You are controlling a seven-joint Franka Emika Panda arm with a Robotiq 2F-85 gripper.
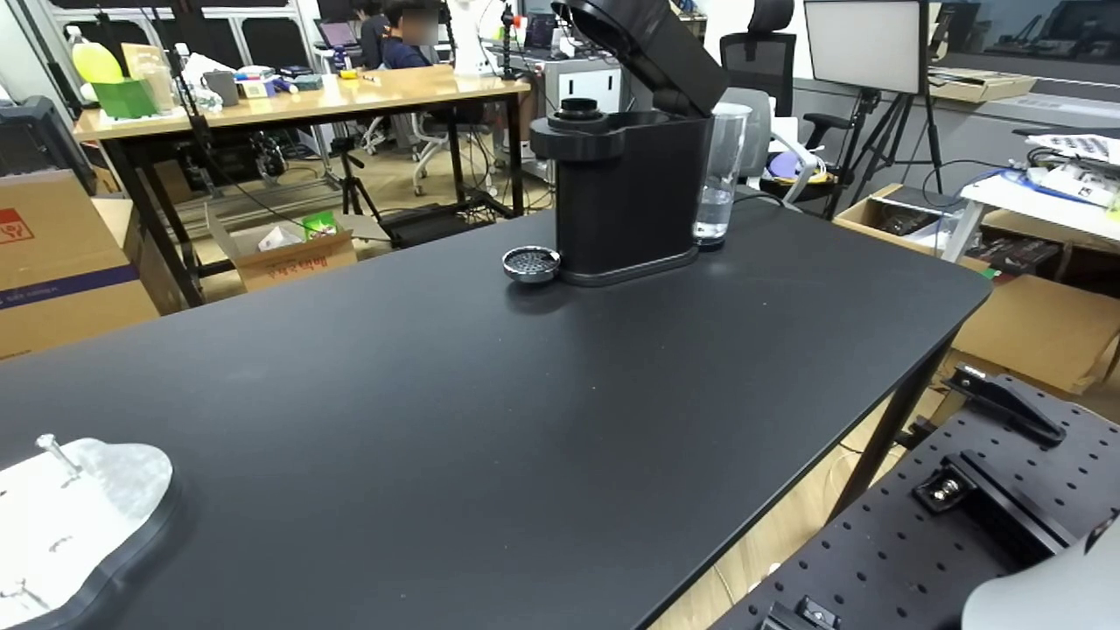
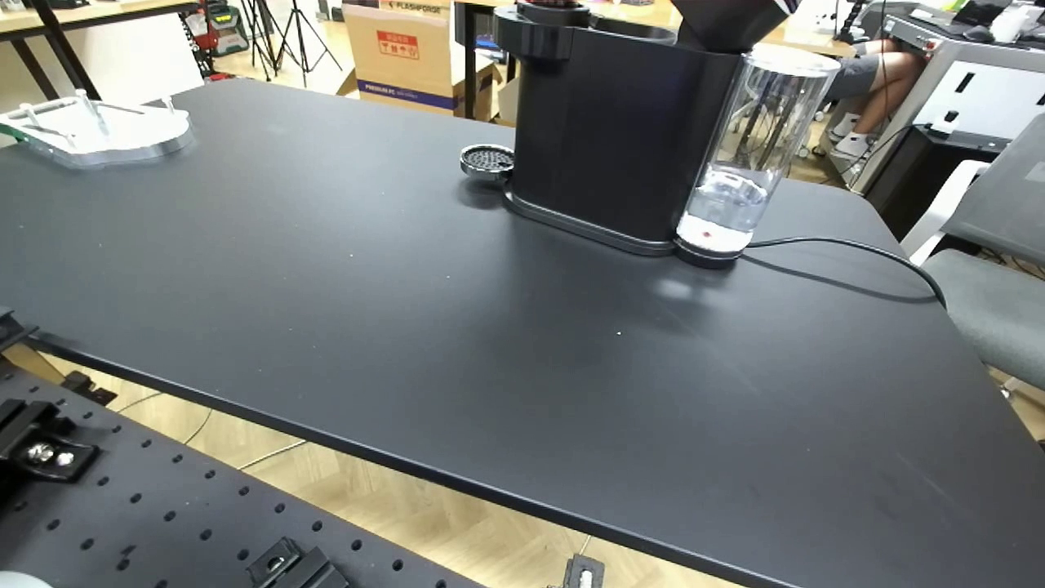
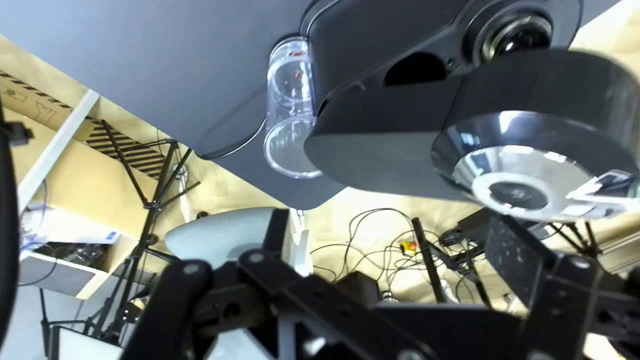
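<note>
A black coffee machine (image 1: 630, 194) stands toward the far side of the table, its lid (image 1: 661, 52) tilted up. A clear water tank (image 2: 735, 196) with some water in it is attached at the machine's rear. A round metal drip tray (image 1: 531, 263) sits at its front foot. In the wrist view my gripper is open, its two black fingers wide apart and nothing between them. The raised lid (image 3: 384, 156) appears above and beyond the fingers, apart from the left one; whether the right finger touches it I cannot tell. Neither exterior view shows the gripper.
A white-topped rack with pegs (image 2: 108, 127) stands at the table's other end. A black cable (image 2: 852, 245) runs from the machine over the table edge. The middle of the black table (image 1: 420, 420) is bare. A perforated mounting plate (image 1: 892, 556) lies along the near side.
</note>
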